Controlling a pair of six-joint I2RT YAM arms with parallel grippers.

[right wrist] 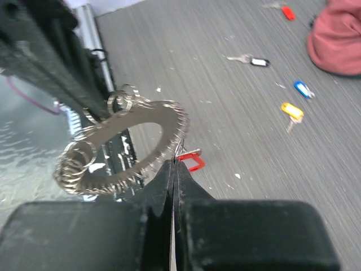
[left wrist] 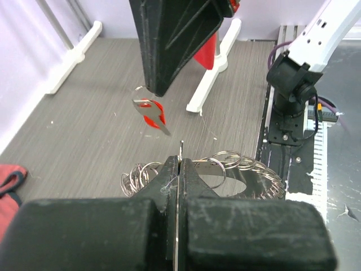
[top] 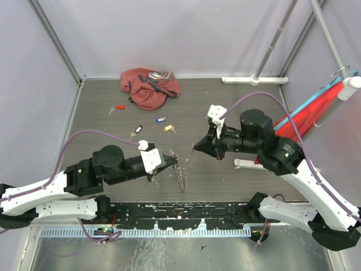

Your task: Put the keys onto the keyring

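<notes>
A metal keyring (top: pixel 181 179) with many small wire loops hangs from my left gripper (top: pixel 176 161), which is shut on its edge. In the left wrist view the keyring (left wrist: pixel 269 179) spreads to both sides of the closed fingertips. My right gripper (top: pixel 196 148) is shut on the thin split ring of a red-tagged key (top: pixel 192 149). That key (left wrist: pixel 151 113) dangles below the right fingers in the left wrist view, apart from the keyring. From the right wrist, the red tag (right wrist: pixel 193 162) shows just beyond my fingertips, with the keyring (right wrist: pixel 179 121) to its left.
More tagged keys lie loose on the grey table: red (top: pixel 120 106), black (top: pixel 139 129), blue (top: pixel 161 119) and yellow (top: pixel 168 128). A red cloth bag (top: pixel 149 97) is at the back. White bars (top: pixel 248 164) lie on the right.
</notes>
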